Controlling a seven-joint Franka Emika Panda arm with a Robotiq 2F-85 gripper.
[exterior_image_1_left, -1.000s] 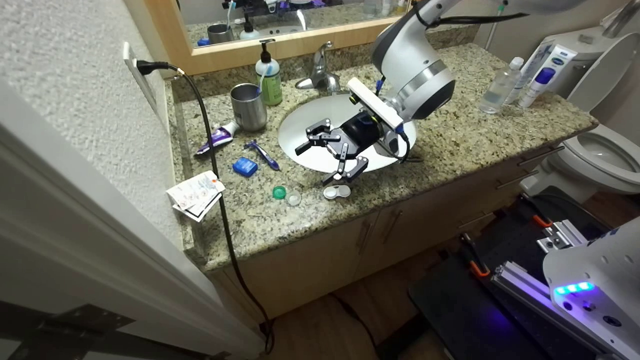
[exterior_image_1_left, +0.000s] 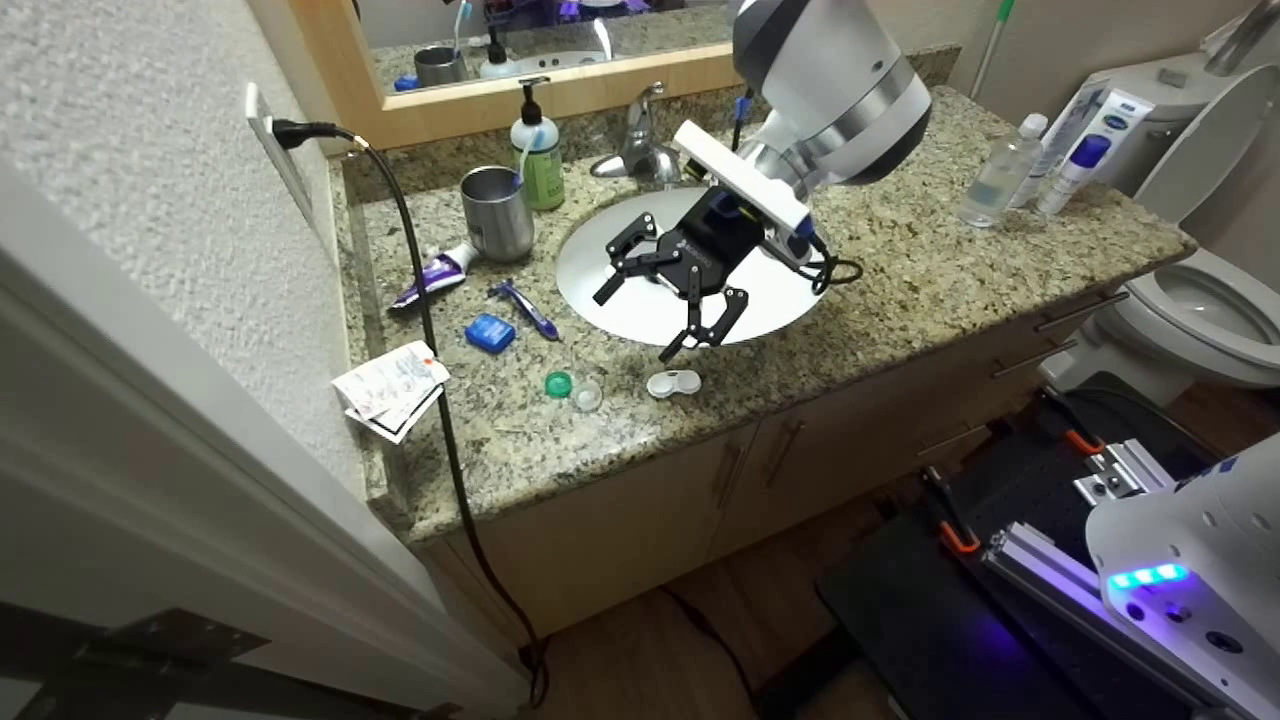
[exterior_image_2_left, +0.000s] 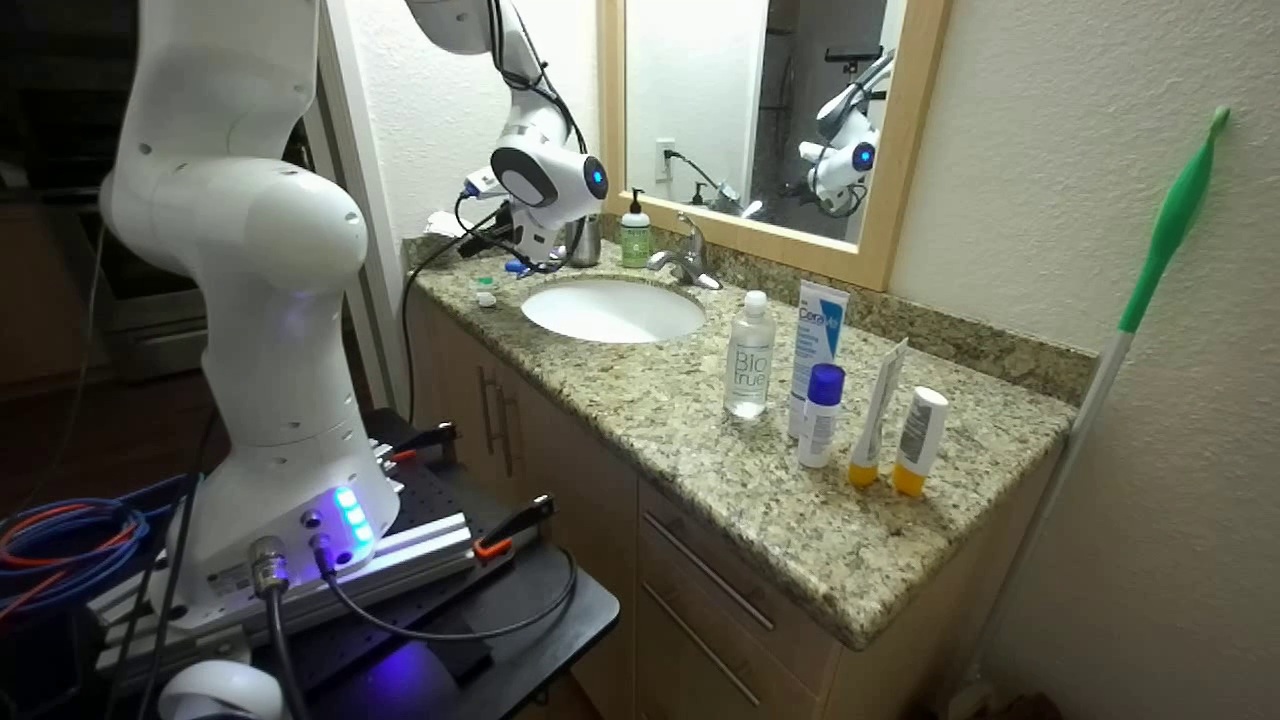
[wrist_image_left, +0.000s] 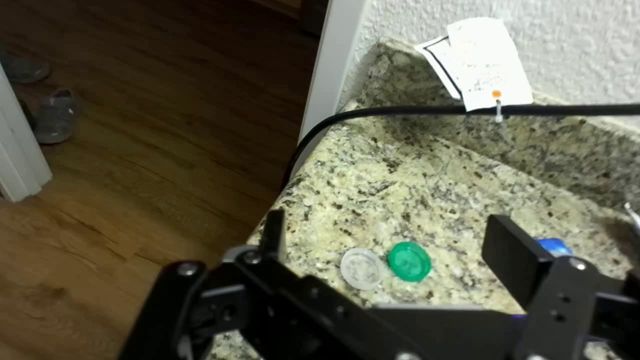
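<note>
My gripper (exterior_image_1_left: 632, 326) hangs over the sink's front left side in exterior view 1, open, with nothing between its fingers. On the counter below lie a green cap (exterior_image_1_left: 558, 384) and a clear cap (exterior_image_1_left: 587, 396), side by side. A white contact lens case (exterior_image_1_left: 673, 383) sits to their right, near the counter's front edge. From the wrist view, the green cap (wrist_image_left: 409, 261) and clear cap (wrist_image_left: 362, 269) appear in the space between the spread fingers, down on the granite. The lens case is mostly hidden there behind the gripper's body.
A blue floss box (exterior_image_1_left: 489, 334), purple razor (exterior_image_1_left: 524, 311), toothpaste tube (exterior_image_1_left: 435, 276) and metal cup (exterior_image_1_left: 497, 214) stand or lie left of the sink (exterior_image_1_left: 578, 278). A black cable (exterior_image_1_left: 444, 414) runs down the left. Bottles, including a clear one (exterior_image_2_left: 750, 356), occupy the right end.
The gripper has tilted and risen slightly away from the counter and lens case. It stays open, and the counter objects have not moved.
</note>
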